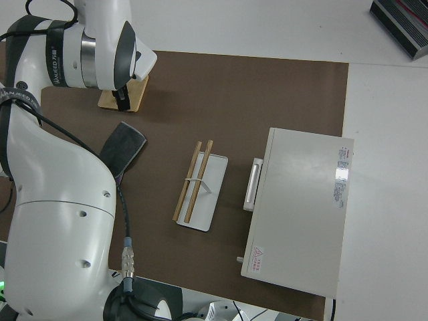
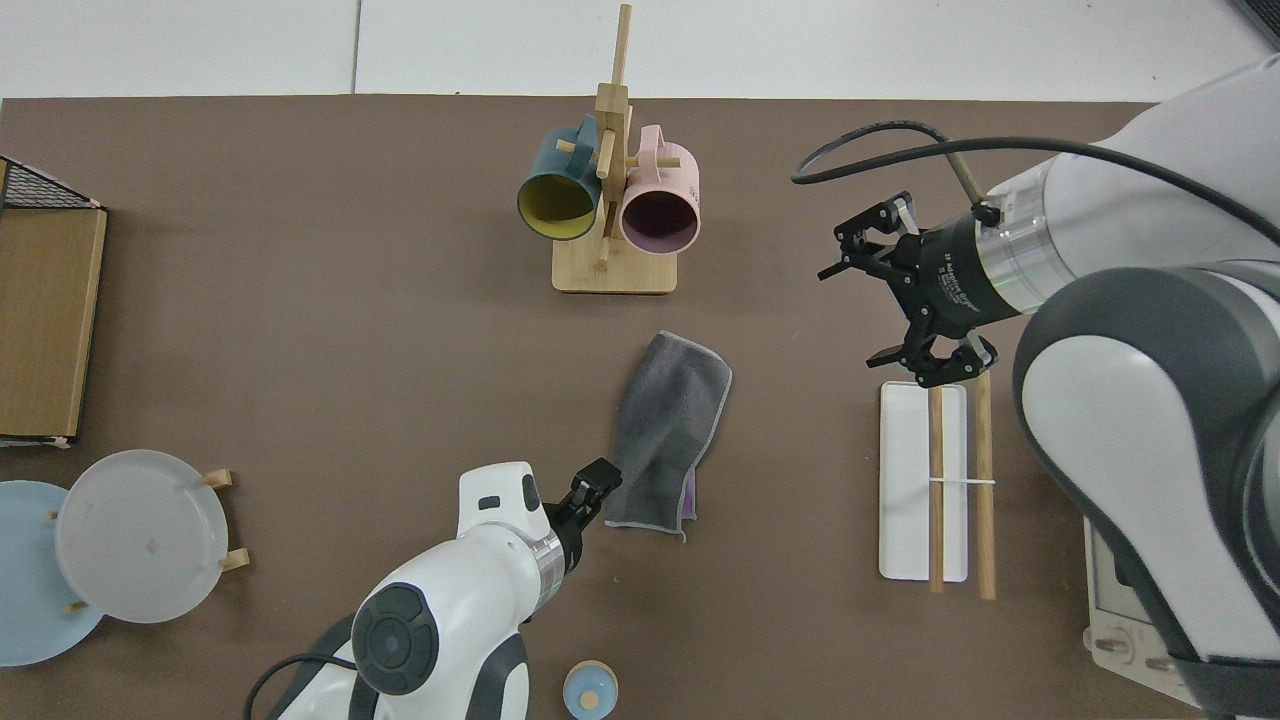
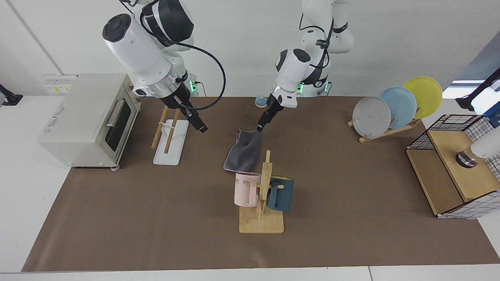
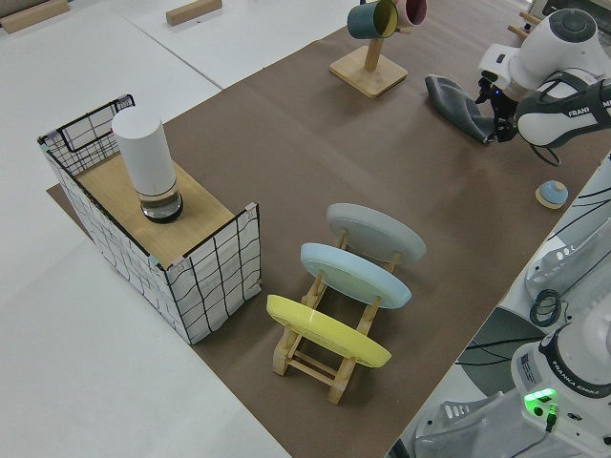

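In the top view, the larger arm's gripper (image 2: 872, 304) hangs over the mat above a white board (image 2: 902, 480) with two wooden sticks (image 2: 985, 504); its fingers are spread open with nothing between. The smaller arm's gripper (image 2: 594, 486) is at the lower edge of a grey cloth (image 2: 666, 420); whether it is open or shut is unclear. A teal mug (image 2: 558, 180) and pink mug (image 2: 660, 192) hang on a wooden tree stand (image 2: 614, 270).
Plates on a rack (image 2: 132, 540) and a wire-sided wooden shelf (image 2: 48, 324) stand at one side, a white oven (image 3: 77, 126) at the other. A small blue round object (image 2: 590, 691) lies near the robot bases. The mat's middle is taken up by the mug stand and the grey cloth.
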